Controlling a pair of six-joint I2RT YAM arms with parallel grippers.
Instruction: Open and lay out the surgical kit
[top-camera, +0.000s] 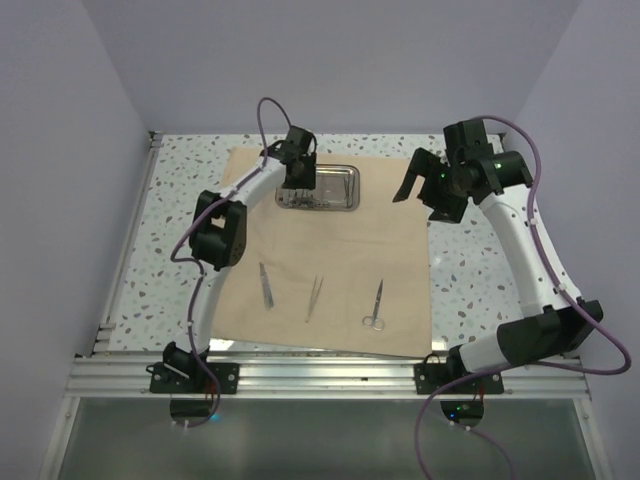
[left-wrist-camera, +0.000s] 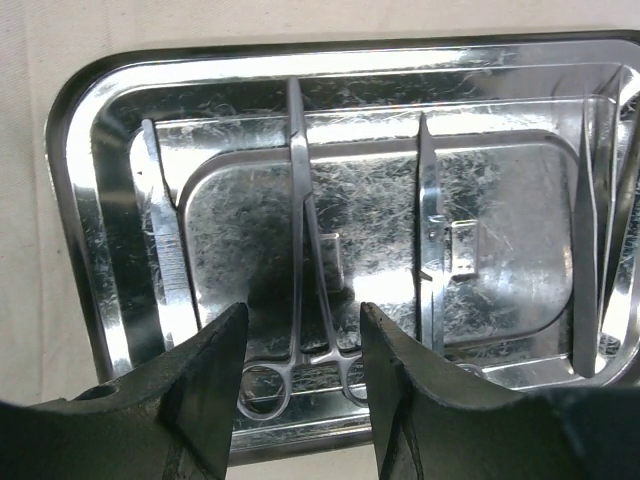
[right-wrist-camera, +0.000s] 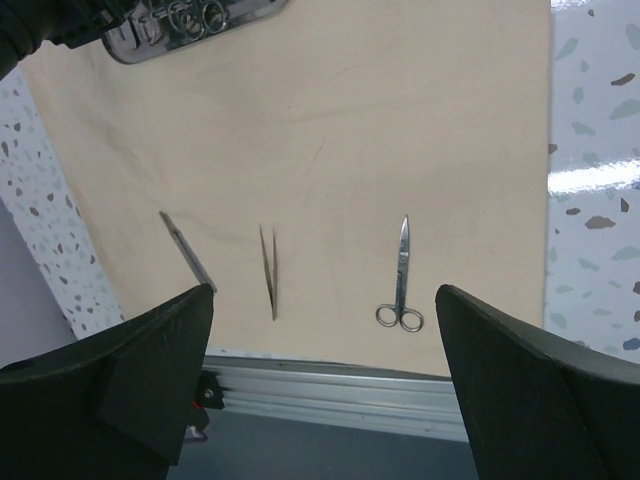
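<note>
My left gripper hangs over the metal tray (left-wrist-camera: 75, 150), its fingers apart around the ring-handle end of a long clamp (left-wrist-camera: 297, 220); nothing is gripped. Left of the clamp in the tray lies a flat handle (left-wrist-camera: 168, 245), and right of it a second clamp-like tool (left-wrist-camera: 430, 220), its lower end partly hidden. Tweezers (left-wrist-camera: 584, 250) rest along the right wall. On the cloth (top-camera: 350, 270) are a scalpel handle (top-camera: 266, 286), tweezers (top-camera: 314, 298) and scissors (top-camera: 377, 308). My right gripper is open and empty, above the right side.
The speckled table (top-camera: 465, 290) shows around the cloth. Between the tray and the laid-out tools, the cloth's middle is bare. A metal rail (top-camera: 320, 370) runs along the front edge. The left arm (top-camera: 215, 235) spans the cloth's left part.
</note>
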